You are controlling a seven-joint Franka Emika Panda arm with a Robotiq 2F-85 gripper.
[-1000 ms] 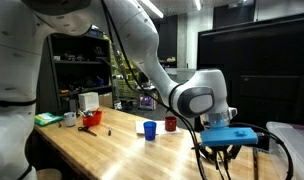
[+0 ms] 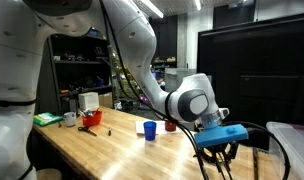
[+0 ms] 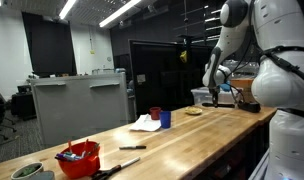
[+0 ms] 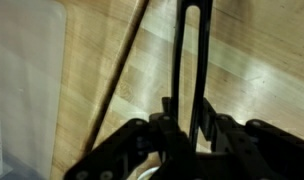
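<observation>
In the wrist view, a slender black object [image 4: 204, 55] with two long strips joined at the top stands between the fingers of my gripper. My gripper is shut on it; its exact kind is unclear. In exterior view 1, the gripper [image 2: 220, 155] hangs low over the right end of the wooden table, pointing down, and thin dark parts extend below it. Exterior view 2 shows the arm [image 3: 214, 75] far off at the table's end, too small for detail.
A long dark strip [image 4: 117, 80] and a pale translucent container [image 4: 22, 85] lie beside the gripper. Farther along the table stand a blue cup [image 2: 150, 130], a red cup [image 2: 171, 126] and a red basket [image 2: 92, 117]. The table's front middle is largely clear.
In exterior view 1, the arm's wrist and gripper have shifted slightly left. The cups and basket stay where they were.
</observation>
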